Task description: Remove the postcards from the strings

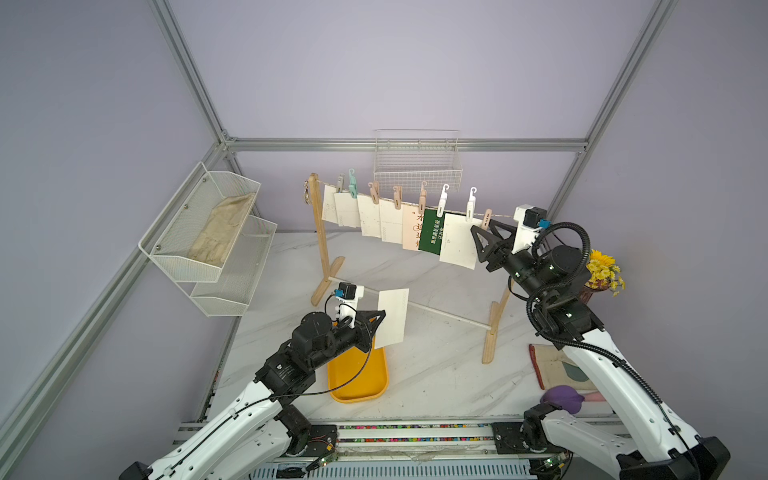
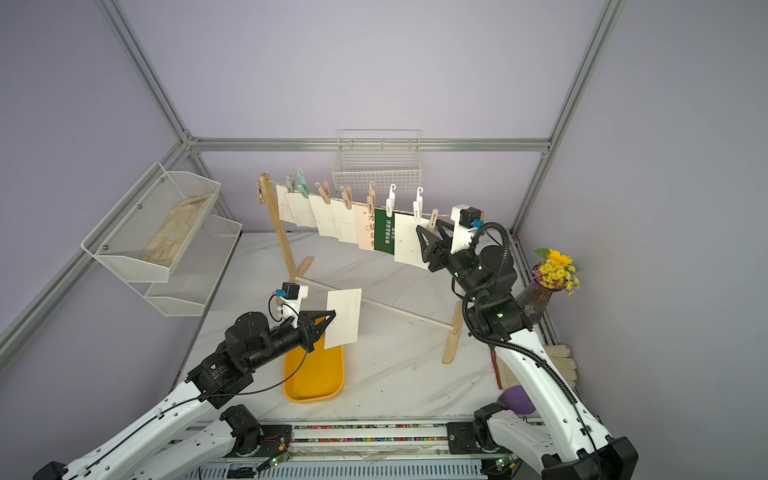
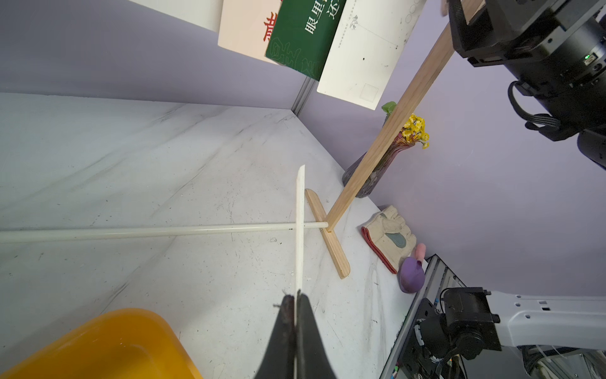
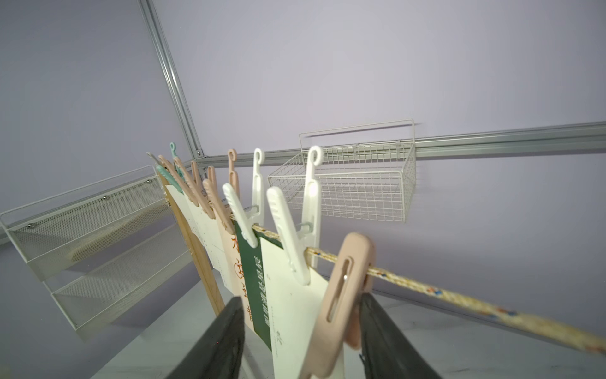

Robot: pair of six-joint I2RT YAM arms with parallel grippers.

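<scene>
A line of postcards hangs by clothespins from a string; the nearest is a white postcard (image 4: 293,315) under a white clothespin (image 4: 293,237), beside a green postcard (image 4: 253,290). At the near end, a pink clothespin (image 4: 341,303) sits on the string (image 4: 429,290). My right gripper is open, its fingers on either side of that pink clothespin's lower end; whether they touch it I cannot tell. Low over the table, my left gripper (image 1: 378,321) is shut on a cream postcard (image 1: 393,317), which stands edge-on in the left wrist view.
An orange tray (image 1: 361,391) lies beneath the left gripper. The wooden rack's posts (image 1: 320,232) and its low crossbar (image 1: 448,314) span the table. A flower vase (image 2: 534,301) and a purple object (image 2: 516,399) occupy the right side. Front-middle table is clear.
</scene>
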